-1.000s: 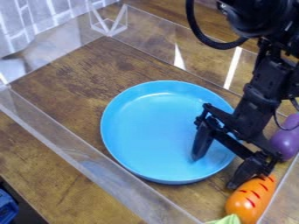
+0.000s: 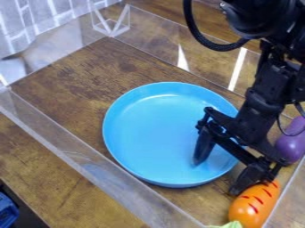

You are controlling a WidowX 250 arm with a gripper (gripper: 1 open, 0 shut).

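Note:
My black gripper (image 2: pixel 224 162) reaches down from the upper right, its fingers open, one over the right part of a blue plate (image 2: pixel 149 134) and the other low by the top of an orange toy carrot (image 2: pixel 252 208). A purple toy (image 2: pixel 291 146), like an eggplant, lies at the right edge, partly hidden behind the gripper.
Clear low walls (image 2: pixel 60 145) border the wooden work area (image 2: pixel 71 76). Bare wood is free left of and behind the plate. A dark blue object (image 2: pixel 6 212) sits outside at the lower left.

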